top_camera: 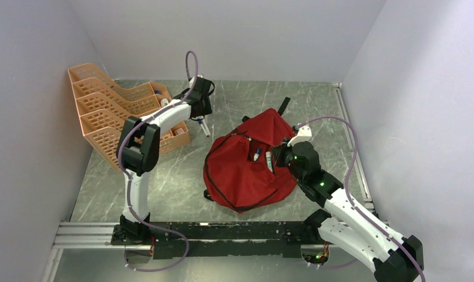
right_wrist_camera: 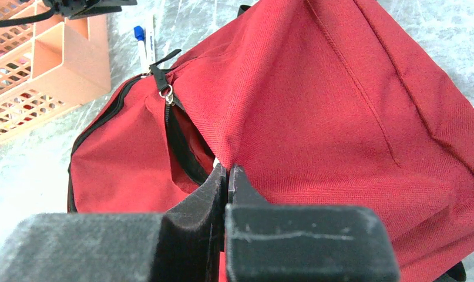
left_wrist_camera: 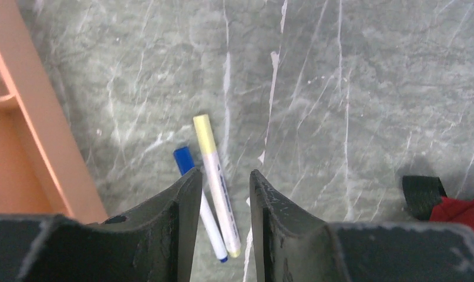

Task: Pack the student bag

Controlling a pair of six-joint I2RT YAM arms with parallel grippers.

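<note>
Two slim markers lie nearly side by side on the grey table in the left wrist view: one white with a yellow end [left_wrist_camera: 211, 167], the other white with a blue cap [left_wrist_camera: 184, 160]. Over them my left gripper is open, its fingers apart and empty. The red bag [top_camera: 237, 179] lies unzipped at the table's middle. Inside its opening show a blue-capped marker [top_camera: 256, 154] and a white-and-green item [top_camera: 269, 161]. In the right wrist view, a fold of red cloth runs into the fingertips of my right gripper, which is shut on it.
A tan tiered organizer [top_camera: 114, 126] stands at the left, its side wall close beside the loose markers. Small items sit in its front compartments. Bare table [top_camera: 246, 94] lies behind the bag and between bag and organizer.
</note>
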